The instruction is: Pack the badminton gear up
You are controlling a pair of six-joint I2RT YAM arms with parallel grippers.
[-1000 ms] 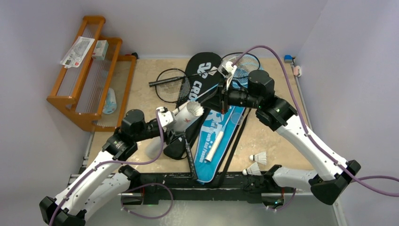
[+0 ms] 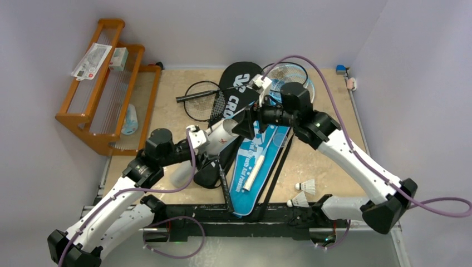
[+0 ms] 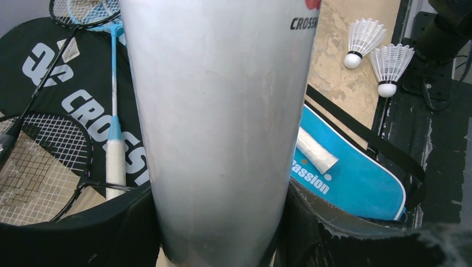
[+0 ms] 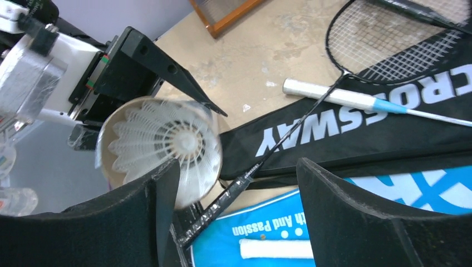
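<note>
In the left wrist view the white shuttlecock tube fills the middle, my left gripper shut around it. The tube tilts, its open mouth facing the right arm. A shuttlecock sits inside the mouth in the right wrist view, feathers outward. My right gripper stands open close to the mouth, nothing visible between its fingers. Two loose shuttlecocks, one nearer the front and one behind it, lie at the table's right. Rackets lie around the black racket bag and blue racket bag.
A wooden shelf stands at the left. The tube's other end is under the left arm. A black racket handle crosses the front. The table's right side is mostly bare.
My right gripper moved left toward the tube's mouth. Feathers showing at the mouth a second ago now stand deeper inside. The left arm has hardly moved.
</note>
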